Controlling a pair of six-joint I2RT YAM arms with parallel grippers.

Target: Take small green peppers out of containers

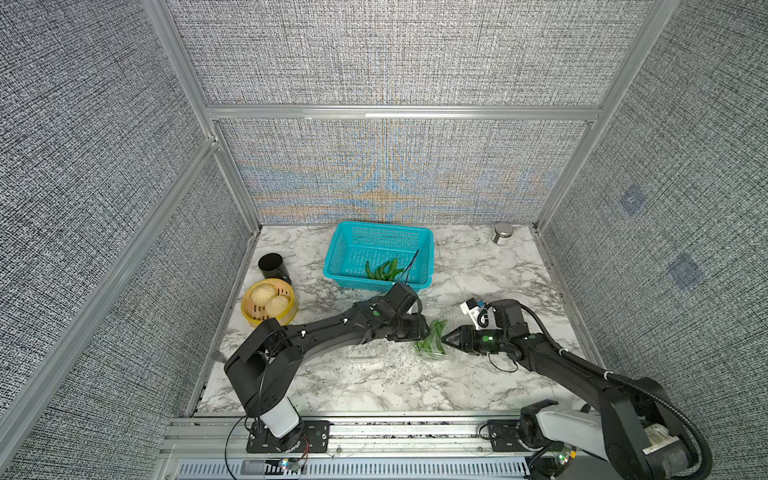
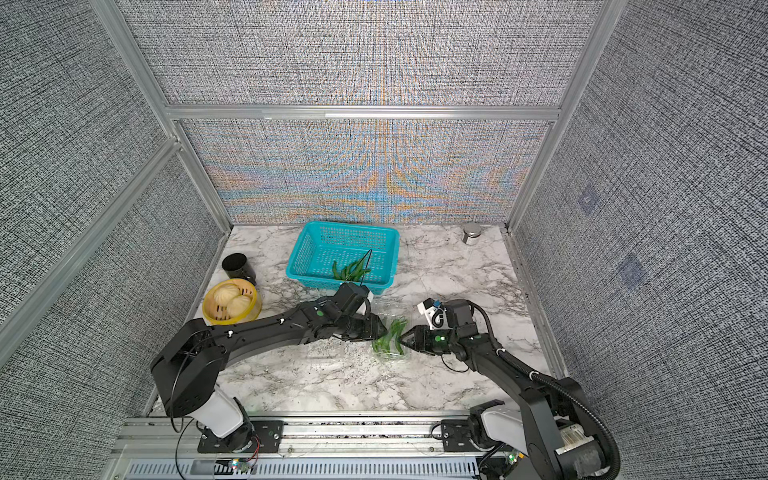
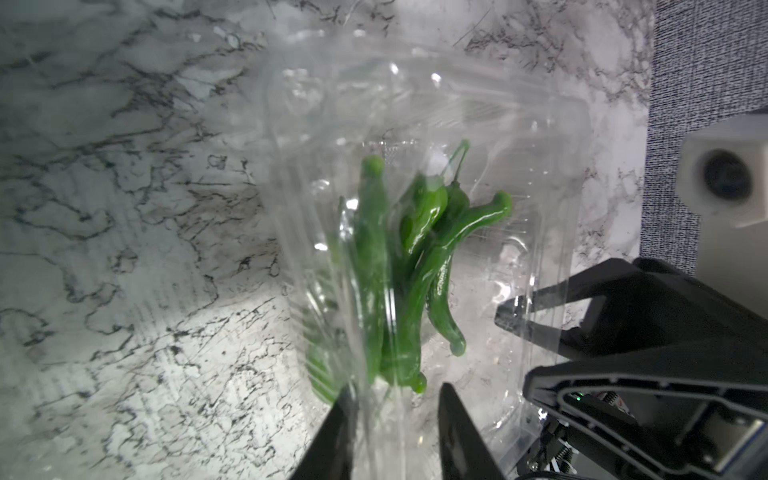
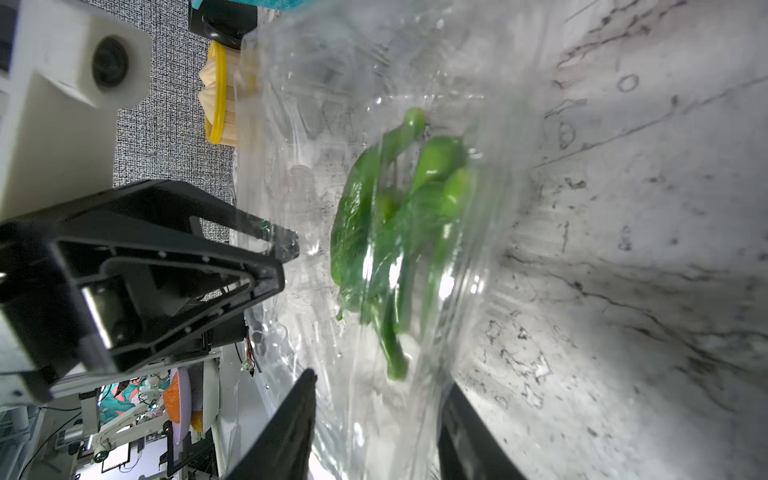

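Note:
Several small green peppers [image 3: 420, 264] lie in a clear plastic container [image 3: 552, 200] on the marble table. Both wrist views show the peppers through its transparent walls. My left gripper is at the container's left side, its fingers parted with the near wall passing between them without being clamped. From the opposite side, my right gripper also stands open around the other wall, a gap showing on each side of the plastic. More green peppers [image 1: 382, 269] rest in the turquoise basket [image 1: 340, 248] behind the left arm.
On the left are a yellow-rimmed steamer [image 1: 246, 308] with buns and a black cup [image 1: 273, 265]. A small metal-lidded jar [image 1: 502, 232] stands at the back right. Bare table [image 1: 480, 276] extends between jar and right arm.

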